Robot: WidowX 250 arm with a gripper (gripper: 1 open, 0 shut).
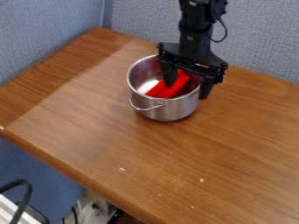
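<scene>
A steel pot (152, 103) with a wire handle stands on the wooden table (128, 162). A red elongated object (166, 88) lies inside it. My black gripper (187, 77) straddles the pot's right rim, one finger inside and one outside. Whether its fingers touch the object is hard to tell, as is how far they are apart.
Bare table surrounds the pot, widest toward the front and right. Grey padded walls rise at the back and left. The table's left edge drops to a blue floor, with cables and white equipment at the lower left.
</scene>
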